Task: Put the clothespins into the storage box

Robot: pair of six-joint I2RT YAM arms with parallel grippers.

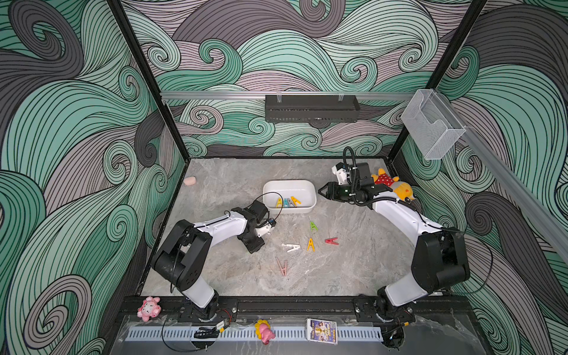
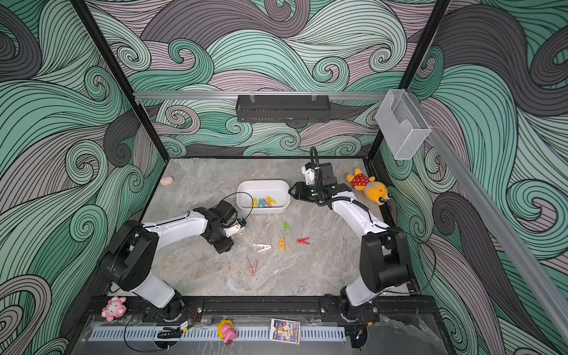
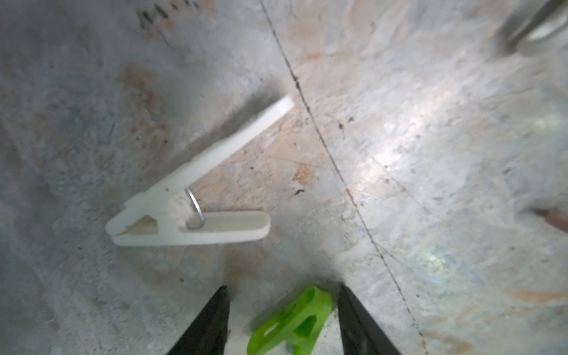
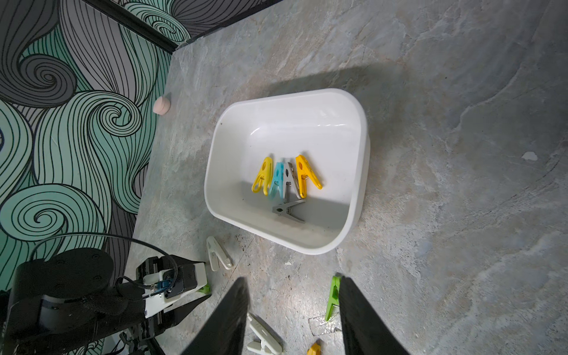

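The white storage box (image 1: 290,188) holds several clothespins: yellow (image 4: 262,175), blue, grey and orange. My left gripper is low over the table, left of the box's front. It stands open around a green clothespin (image 3: 294,325), which lies between its fingers with a gap at the left. Ahead of it lies a white clothespin (image 3: 189,183). My right gripper hangs open and empty at the box's right side. Loose on the table are another green clothespin (image 1: 313,225), a white one (image 1: 291,247), an orange one (image 1: 310,243), a red one (image 1: 331,240) and a pink one (image 1: 282,267).
A plush toy (image 1: 403,190) lies behind the right arm, and a small pink object (image 1: 189,180) at the back left. A mesh basket (image 1: 432,124) hangs on the right rail. The table's front right is clear.
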